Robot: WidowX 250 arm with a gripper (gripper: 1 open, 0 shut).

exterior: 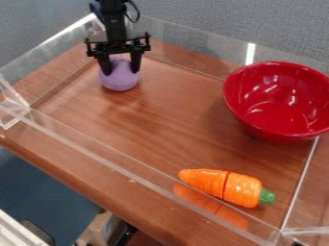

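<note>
At the upper left of the wooden table, a purple round object (118,79) sits beneath the black gripper (118,56), whose fingers reach down around its top; whether they are closed on it is hard to tell. A large red bowl (275,101) stands on the right. An orange toy carrot (218,184) with a green tip lies at the front right.
Low clear walls (148,168) surround the table area (154,125). The middle and left front of the table are bare. A grey padded wall rises behind.
</note>
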